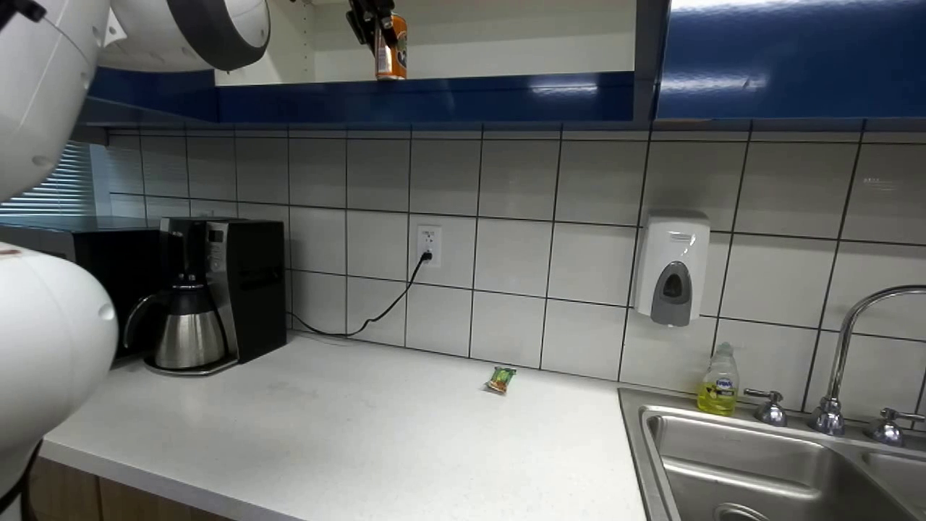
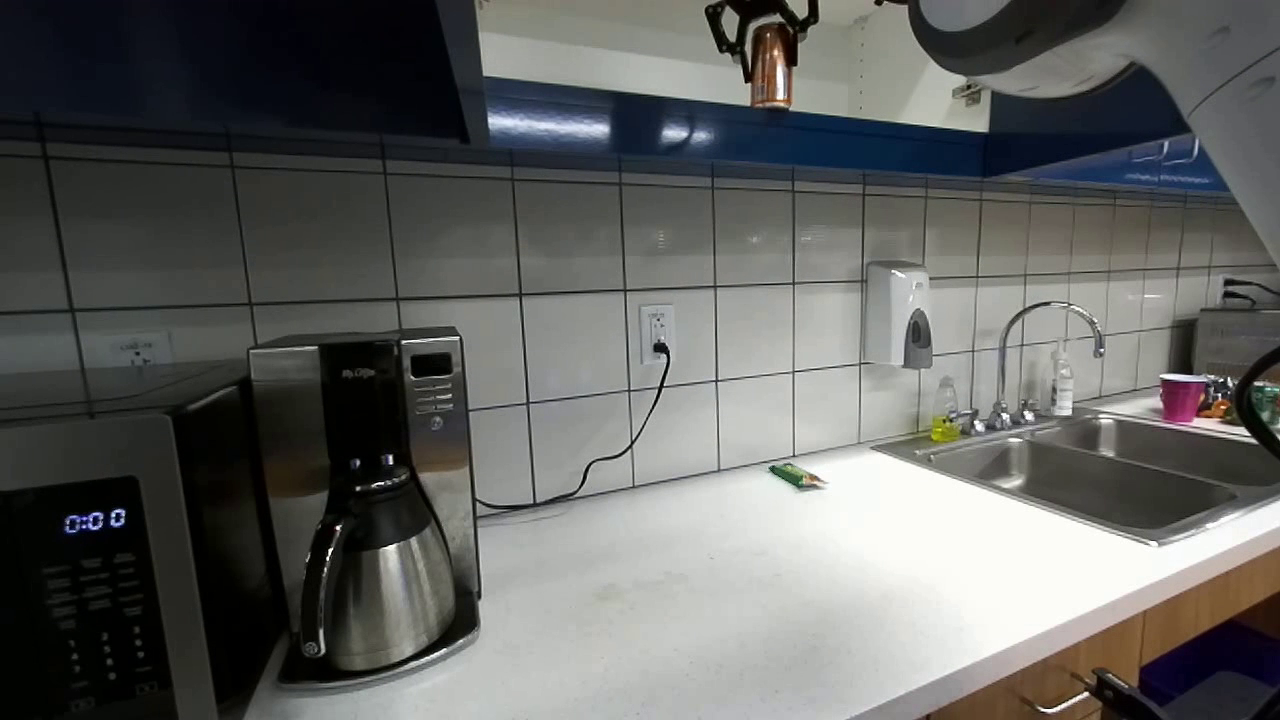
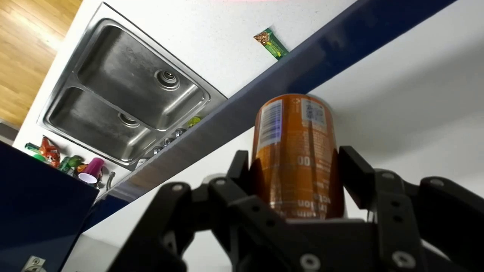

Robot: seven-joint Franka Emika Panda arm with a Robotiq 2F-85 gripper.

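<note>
An orange can (image 3: pixel 297 154) is held between the black fingers of my gripper, which is shut on it. In exterior view 1 the can (image 1: pixel 392 52) is upright at the open upper cabinet, its base close to the top of the blue front edge (image 1: pixel 425 97). The gripper (image 1: pixel 373 22) grips its upper part and is cut off by the top of the frame. Exterior view 2 shows the can (image 2: pixel 773 70) hanging below the gripper (image 2: pixel 768 26). Whether its base touches the cabinet floor I cannot tell.
Below is a white counter (image 1: pixel 373 434), mostly clear, with a green snack packet (image 1: pixel 500 379) near the tiled wall. A coffee maker (image 2: pixel 372 504) and a microwave (image 2: pixel 108 528) stand left; a sink (image 2: pixel 1116 480) lies right. A blue cabinet door (image 3: pixel 41 195) appears in the wrist view.
</note>
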